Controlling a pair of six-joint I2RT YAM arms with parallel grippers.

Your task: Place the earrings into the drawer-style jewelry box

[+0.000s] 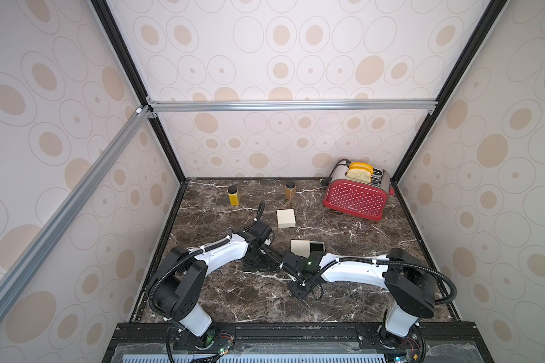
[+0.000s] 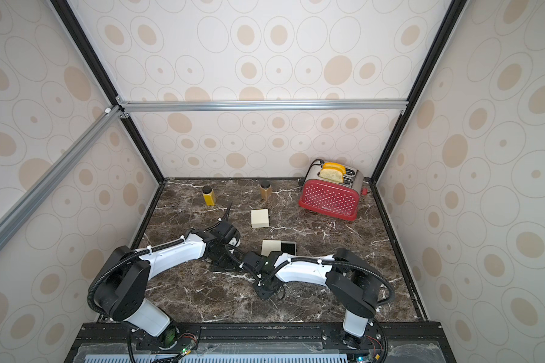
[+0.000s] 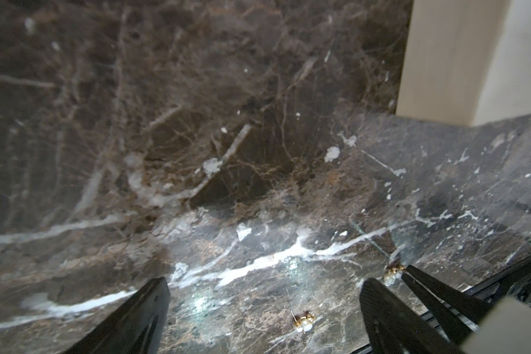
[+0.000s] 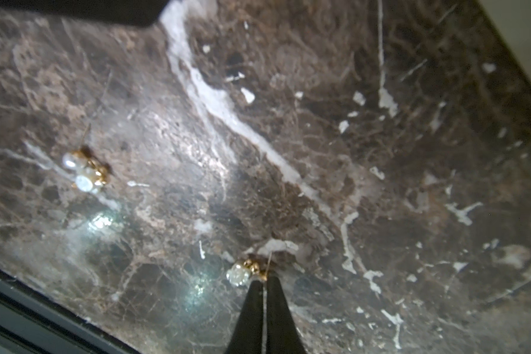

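Note:
Two gold earrings with pearly white beads lie on the dark marble. In the right wrist view one earring (image 4: 246,272) rests just beyond the tips of my right gripper, whose fingers are pressed together on its thin wire. The other earring lies off to the left; the left wrist view has that earring (image 3: 303,322) between the spread fingers of my left gripper, which is open and above the table. The cream jewelry box (image 1: 299,247) stands behind the right arm, a dark open compartment (image 1: 317,246) at its right side. Both earrings are hidden in the top views.
A second cream box (image 1: 285,219) sits farther back. Yellow and brown jars (image 1: 233,196) and a red toaster (image 1: 357,196) stand at the rear. The two grippers are close together mid-table, and bare marble lies to the left.

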